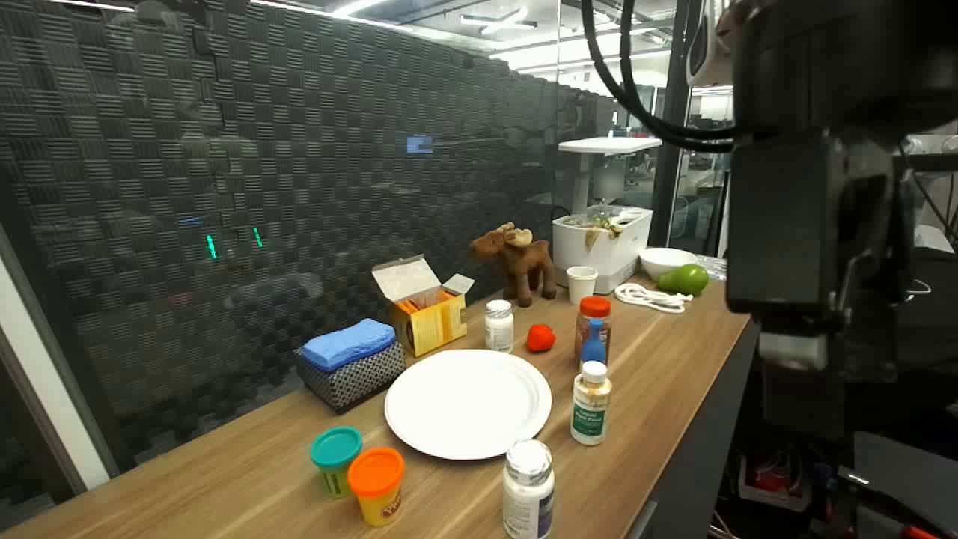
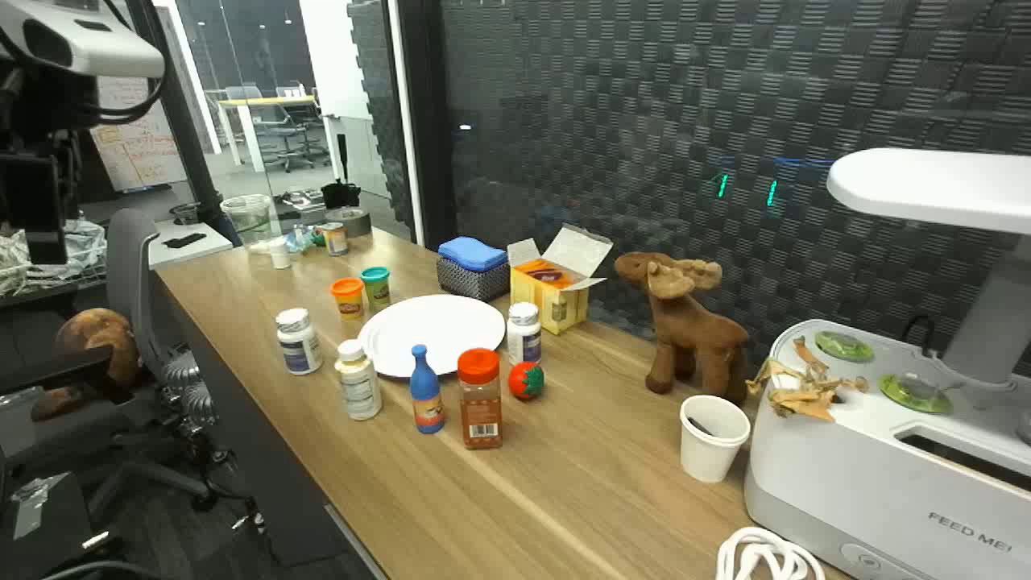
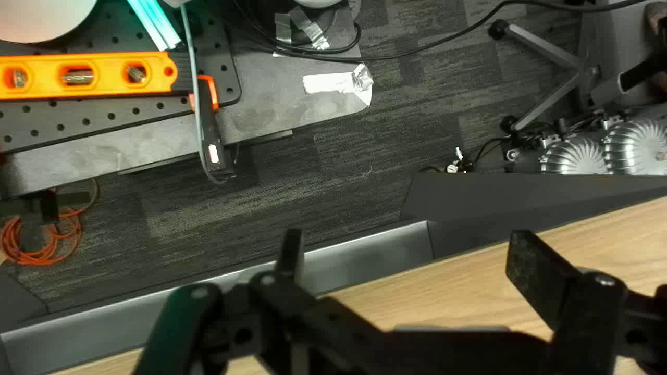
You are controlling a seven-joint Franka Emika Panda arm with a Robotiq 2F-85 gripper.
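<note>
In the wrist view my gripper stands open, its two dark fingers wide apart and nothing between them. Below it are the front edge of the wooden table and the floor, clear of the tabletop objects. A white plate (image 1: 468, 404) lies empty on the table (image 1: 660, 395). Around it stand white bottles, among them one with a green label (image 1: 590, 418), a red-capped spice jar (image 2: 480, 406), a blue bottle (image 2: 425, 391) and a red strawberry-like toy (image 2: 526, 381). Two tubs, orange-lidded (image 1: 376, 485) and teal-lidded (image 1: 337, 460), sit at the plate's near left in exterior view 1.
A yellow open box (image 2: 551, 295), a basket with blue cloth (image 2: 473, 271), a brown moose toy (image 2: 691, 324), a paper cup (image 2: 712, 445) and a white planter (image 2: 870, 474) line the wall side. A bench with an orange level (image 3: 100, 76) faces the table across the floor.
</note>
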